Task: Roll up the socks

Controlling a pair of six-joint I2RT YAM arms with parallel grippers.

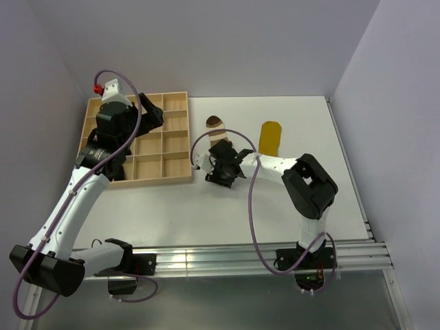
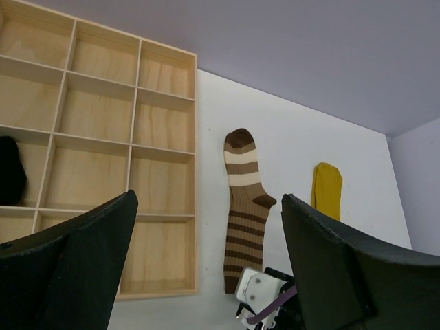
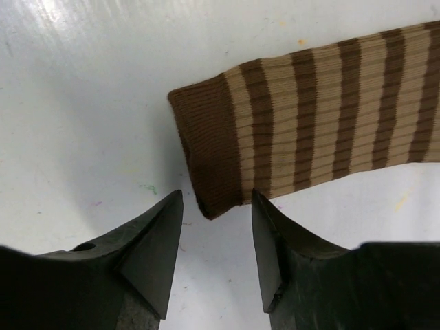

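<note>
A brown striped sock [image 2: 244, 237] lies flat, its dark toe or heel patch off to one side, just right of the wooden organizer. Its dark cuff end [image 3: 210, 141] shows close up in the right wrist view. My right gripper is open right at that end, fingertips parted on either side of the cuff's corner, nothing held. From above, the right arm hides most of this sock. A yellow sock [image 1: 271, 137] lies flat farther right. High over the organizer, my left gripper [image 1: 152, 111] stands open and empty, its fingers [image 2: 89, 265] spread wide.
The compartmented wooden organizer [image 2: 196, 172] fills the table's left back; a black item [image 2: 10, 172] sits in one compartment. The white table [image 1: 185, 216] is bare in front and on the right. Walls close in behind and at both sides.
</note>
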